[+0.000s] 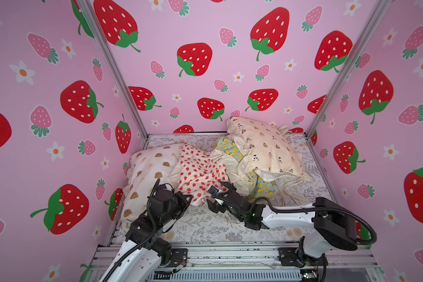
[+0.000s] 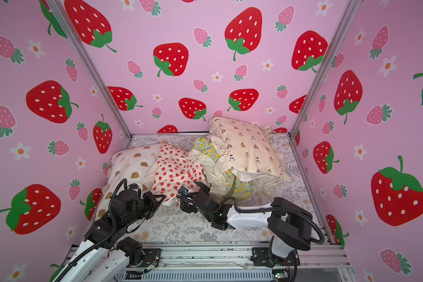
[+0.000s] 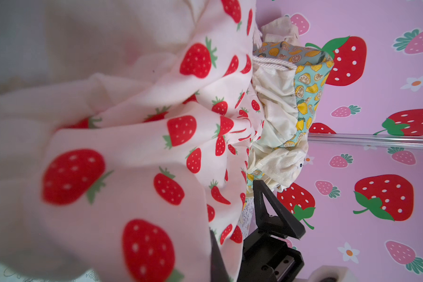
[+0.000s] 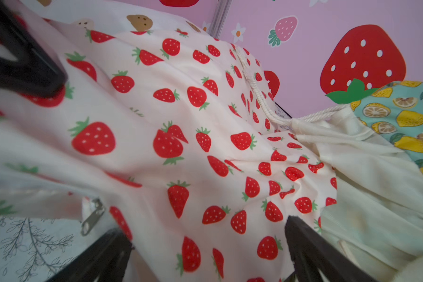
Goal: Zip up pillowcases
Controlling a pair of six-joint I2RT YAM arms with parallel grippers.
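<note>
The pillowcase with red strawberries (image 1: 202, 174) lies crumpled mid-table. In the top left view my left gripper (image 1: 189, 197) is at its front left corner, shut on the cloth. From the right wrist view, one dark finger of it (image 4: 37, 70) presses against the lifted cloth. My right gripper stands open at the front edge of the strawberry fabric, its fingers spread to either side. A metal zipper pull (image 4: 93, 217) hangs from the front edge, close to the right gripper's left finger. One of the left gripper's own fingertips shows against the cloth at the bottom of the left wrist view.
A cookie-print pillow (image 1: 148, 169) lies at the left. On the right, a cream pillow (image 1: 272, 150) with small animals rests on lemon-print cloth (image 1: 229, 148). White cord (image 4: 263, 101) runs over the strawberry fabric. Bare table (image 1: 206, 230) shows in front.
</note>
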